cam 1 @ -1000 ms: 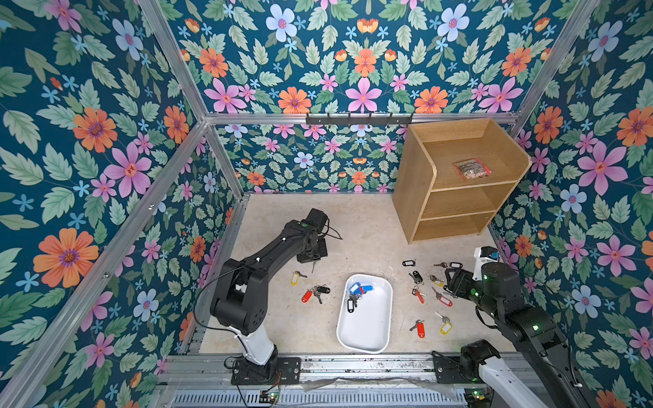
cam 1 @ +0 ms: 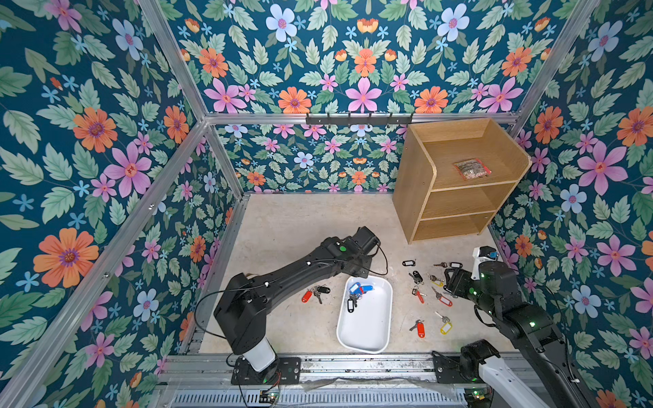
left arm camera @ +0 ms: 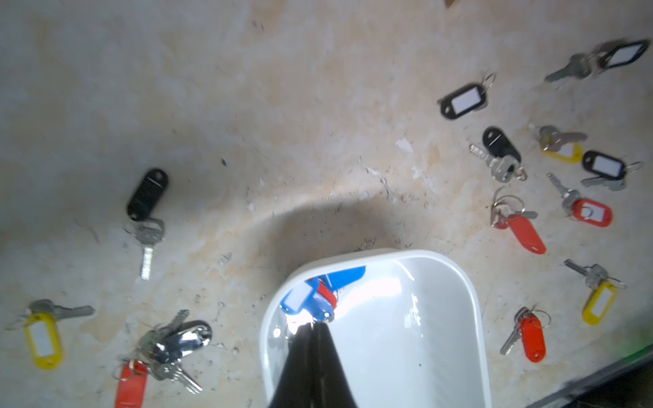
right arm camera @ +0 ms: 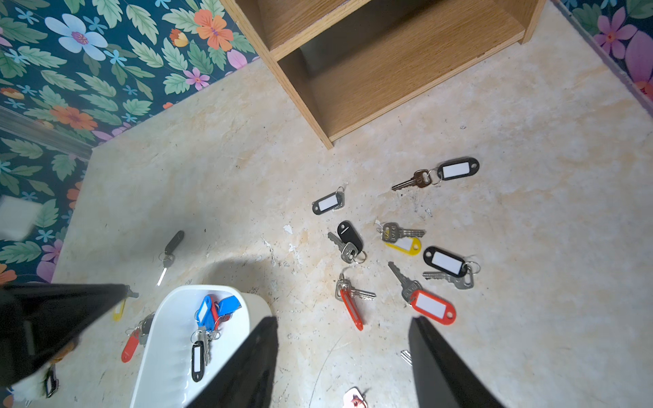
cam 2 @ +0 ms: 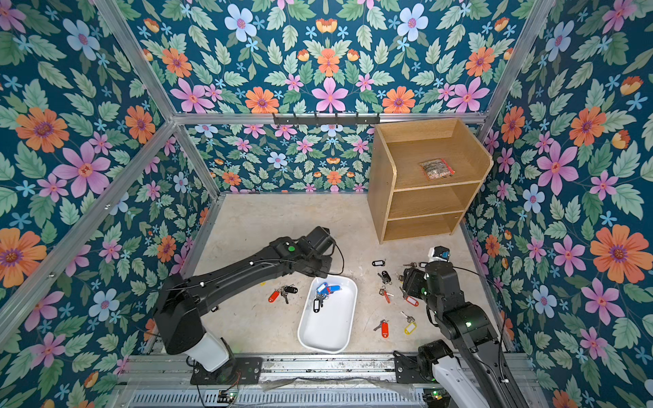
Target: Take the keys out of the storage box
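The white storage box stands at the front middle of the table. Several keys with blue, red and black tags lie bunched at its far-left corner; a blue tag and a black-tagged key show among them. Above that end of the box hangs my left gripper, shut with nothing seen between its fingers. My right gripper is part open over the loose keys to the right of the box, its fingers apart and empty. A red-tagged key lies on the table just beyond them.
Loose tagged keys lie to the box's right, including a black-tagged one. More lie to its left, such as a yellow-tagged key. A wooden shelf stands at the back right. The back-left table area is clear.
My left arm has swung right from over the keys at the left to above the box's far end. The box and its keys look the same. My right arm stays put.
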